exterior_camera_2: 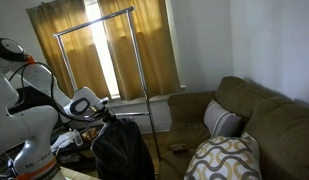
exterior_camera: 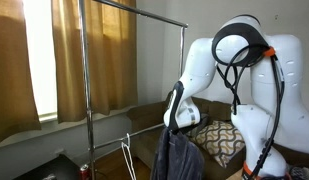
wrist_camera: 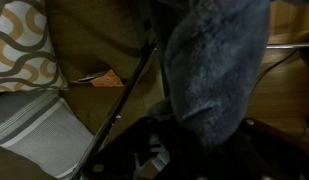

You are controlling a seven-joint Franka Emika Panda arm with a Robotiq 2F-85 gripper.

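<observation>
A dark grey-black cloth garment [exterior_camera: 176, 158] hangs from my gripper [exterior_camera: 172, 127], its lower part cut off by the bottom of exterior view 1. In exterior view 2 the cloth [exterior_camera_2: 124, 152] drapes as a wide dark sheet in front of the rack's lower part, below the gripper [exterior_camera_2: 106, 117]. Seen from the wrist, bunched fuzzy fabric [wrist_camera: 214, 75] runs between the dark fingers, covering much of the fingertips. The fingers are shut on it.
A metal garment rack [exterior_camera: 87, 85] stands close by, with a white hanger [exterior_camera: 128, 158] low beside it. Behind are a brown sofa [exterior_camera_2: 280, 138], a patterned cushion [exterior_camera_2: 224, 160], a striped cushion [wrist_camera: 29, 130] and curtains [exterior_camera: 112, 60].
</observation>
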